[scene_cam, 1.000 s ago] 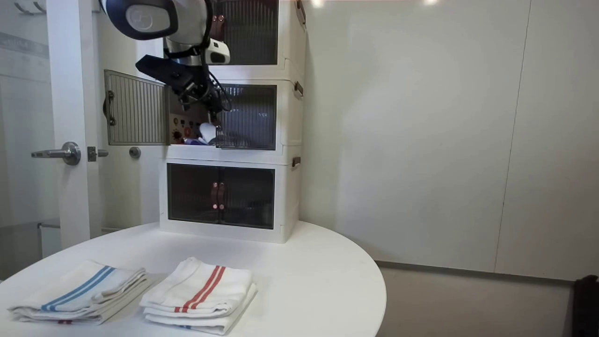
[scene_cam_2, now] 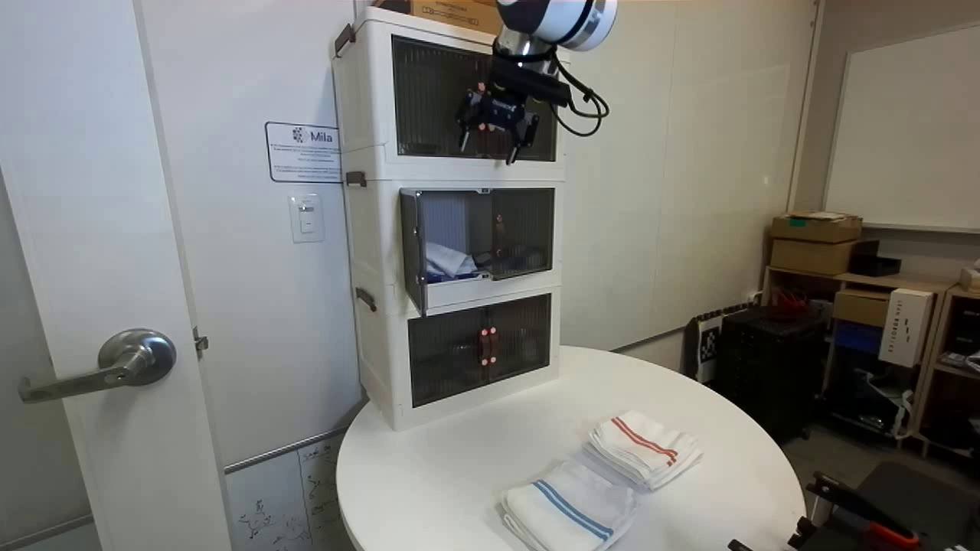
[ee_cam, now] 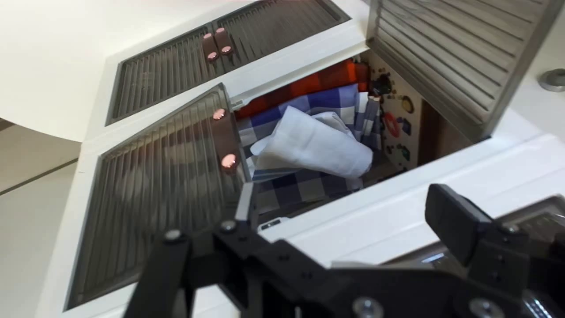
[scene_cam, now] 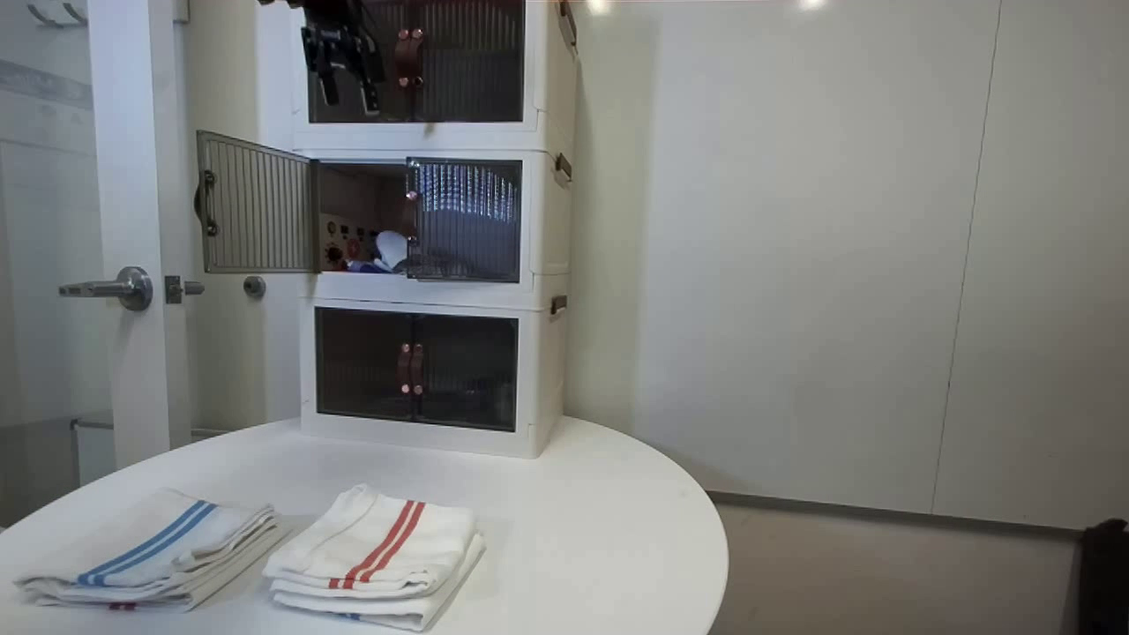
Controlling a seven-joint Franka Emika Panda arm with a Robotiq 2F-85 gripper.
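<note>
My gripper (scene_cam_2: 491,154) hangs in front of the top cabinet section, its fingers wide apart and nothing between them; in exterior view 1 it shows at the top edge (scene_cam: 349,100). Below it, the middle section's one door (scene_cam: 259,206) is swung open. Inside lie a folded white cloth (ee_cam: 312,145) and checked blue cloths (ee_cam: 331,100), with an orange-red cloth (ee_cam: 312,79) behind them. Two piles of folded white towels sit on the round table (scene_cam: 593,508): a blue-striped one (scene_cam: 148,550) and a red-striped one (scene_cam: 376,550).
The middle section's other door (scene_cam: 466,219) is slightly ajar, while the bottom doors (scene_cam: 415,369) and the top doors (scene_cam: 466,58) are closed. A room door with a lever handle (scene_cam_2: 101,367) stands at the left. Bare table surrounds the towels on the right.
A second ago the gripper was down at the open middle compartment. It has since drawn back and risen out of there. The cloths inside and both towel piles look unmoved.
</note>
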